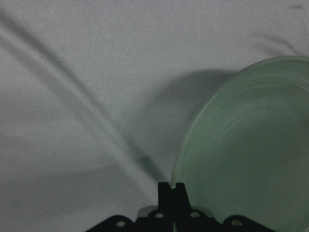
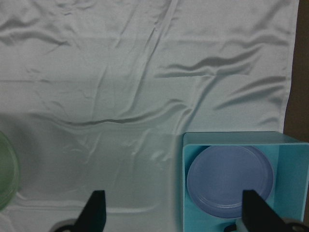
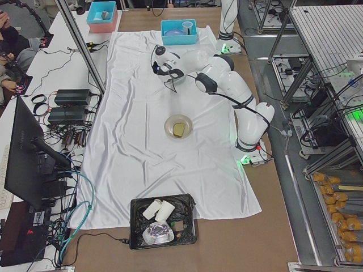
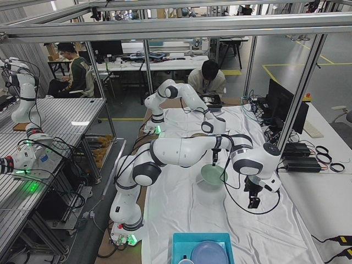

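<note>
A translucent green bowl [image 4: 213,175] [image 1: 256,145] is held just above the white cloth. At its rim, in the left wrist view, my left gripper is closed on the bowl, with the edge between its fingertips. A beige plate [image 3: 170,124] holds a yellow-green flat item [image 3: 178,130]. My right gripper is open over the cloth, beside the turquoise bin [image 3: 179,39] [image 2: 292,174], which holds a blue plate [image 2: 229,179] and a cup [image 3: 187,28].
A black crate [image 3: 162,239] with white items and a foil-covered thing stands at the near end. Monitor [image 3: 25,153] and cables line the left side. Much of the cloth [image 3: 136,170] is clear.
</note>
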